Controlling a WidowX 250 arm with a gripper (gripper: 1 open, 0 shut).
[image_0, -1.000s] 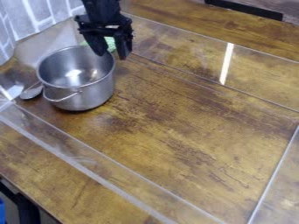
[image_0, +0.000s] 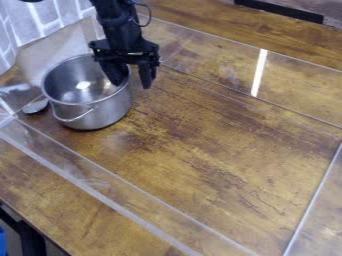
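A steel pot (image_0: 88, 106) with a wire handle stands at the left of the wooden table. My black gripper (image_0: 128, 70) is low at the pot's back right rim, its fingers partly over the rim; whether they are shut on it cannot be told. A metal spoon or ladle (image_0: 35, 105) lies left of the pot, partly hidden.
A clear panel edge (image_0: 261, 62) runs across the back and right of the table. A white brick-patterned backing stands at the top left. The middle and right of the table (image_0: 227, 150) are clear.
My gripper has moved down toward the pot's rim. The green item seen behind it earlier is now hidden.
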